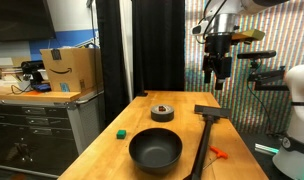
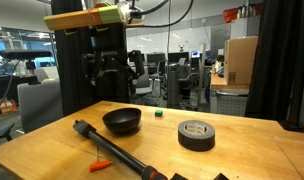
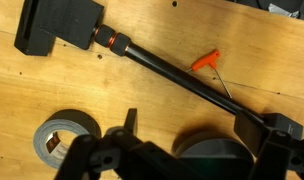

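Observation:
My gripper (image 1: 213, 80) hangs well above the wooden table, its fingers apart and nothing between them. In the wrist view the two fingers (image 3: 129, 124) frame bare wood and part of the black bowl (image 3: 207, 140), which the gripper partly hides. The same round bowl (image 1: 155, 150) stands upright on the table. A long black bar with a flat broad end (image 3: 167, 68) lies across the tabletop. Near it rests a small orange-handled tool (image 3: 205, 60) with a thin metal shaft. A roll of grey tape (image 2: 183, 135) lies flat, and a small green block (image 1: 121, 134) sits near the table edge.
The table (image 1: 132, 112) has free room behind the tape and between it and the bowl. Black curtains (image 1: 112, 70) hang behind. A cardboard box (image 1: 71, 69) stands on a grey drawer cabinet (image 1: 42, 135) to the side.

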